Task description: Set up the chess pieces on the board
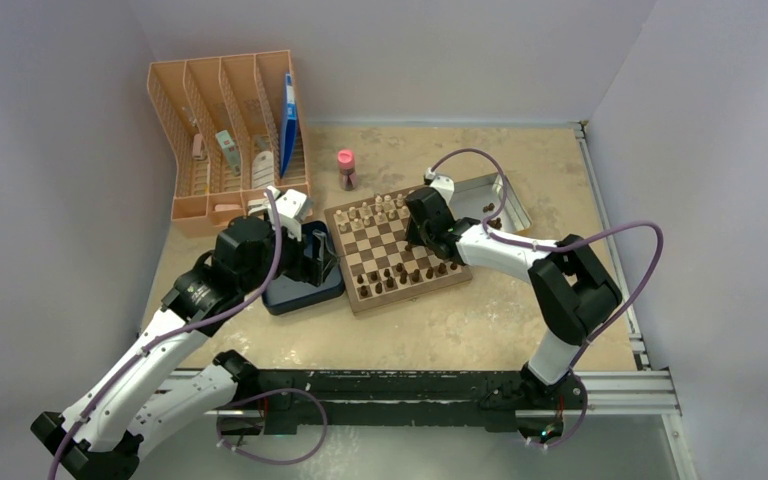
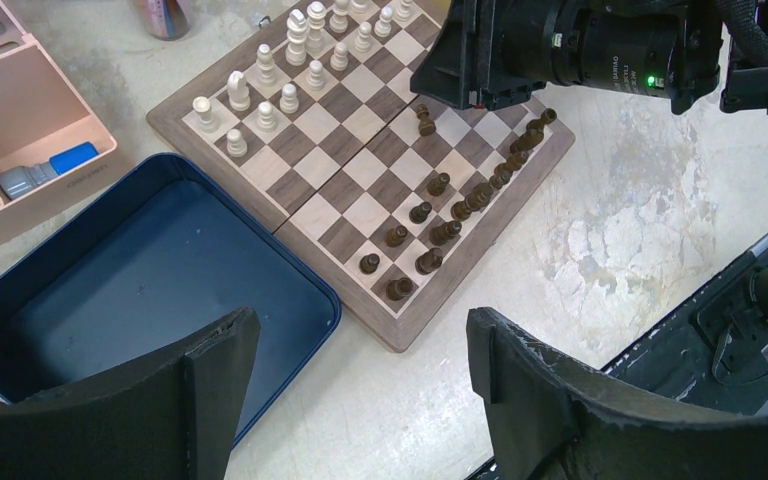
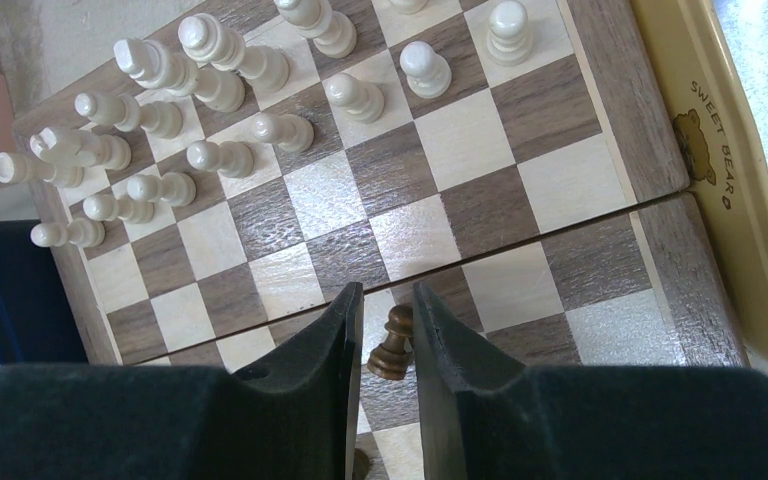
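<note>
The chessboard (image 1: 380, 240) carries white pieces (image 3: 354, 95) in rows at the back and dark pieces (image 2: 445, 230) upright along the front. A dark piece lies on its side near the fold, also seen in the left wrist view. My right gripper is over it, fingers part open with the piece between or just beneath them; whether they touch it is unclear. My left gripper stands open and empty over the tray side, left of the board.
A blue tray (image 2: 130, 290) sits left of the board, a metal tin (image 3: 720, 180) with loose dark pieces to the right. A pink organiser (image 1: 190, 210) and a pink-capped jar (image 1: 346, 170) stand behind. The front table area is clear.
</note>
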